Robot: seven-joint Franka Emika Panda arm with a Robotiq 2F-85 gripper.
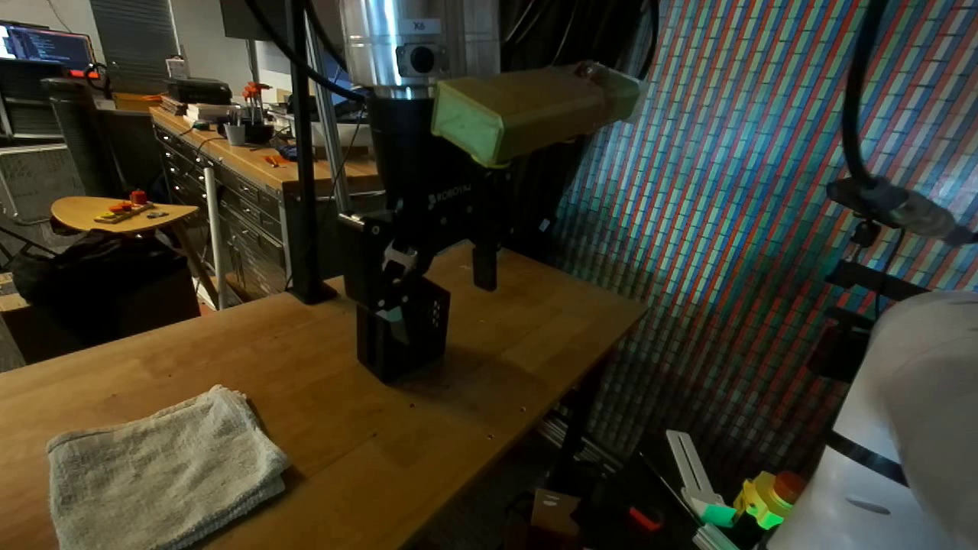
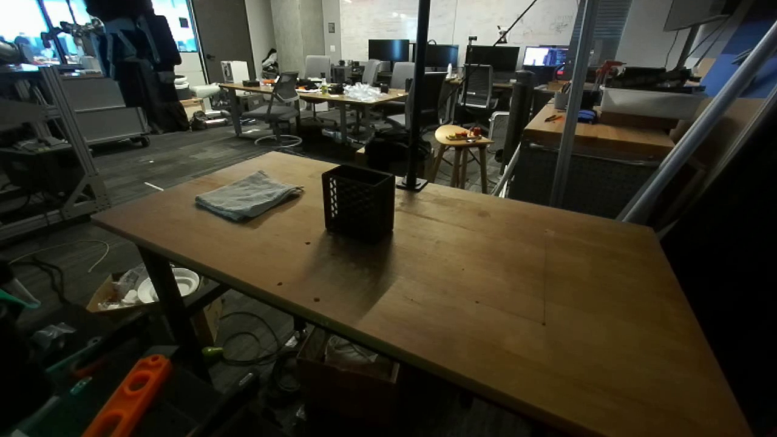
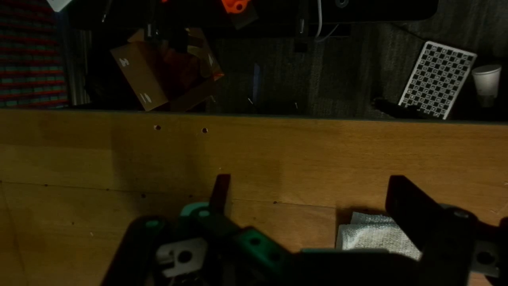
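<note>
My gripper [image 1: 445,298] points downward with its fingers spread wide, and no object shows between them. In the wrist view the gripper has a broad gap, with bare tabletop behind it. A black crate with perforated sides [image 1: 403,339] stands upright on the table, partly covered by one finger in exterior view 1; I cannot tell whether they touch. All of the crate [image 2: 360,204] shows in exterior view 2. A folded grey cloth [image 1: 165,467] lies flat, apart from the crate. The right finger hides part of the cloth [image 3: 376,236] in the wrist view.
The wooden table [image 2: 502,291] is clear over its right half in exterior view 2. A black upright post [image 2: 416,94] rises at the table's far edge, close behind the crate. Beyond the near edge, an open cardboard box [image 3: 147,76] sits below table level.
</note>
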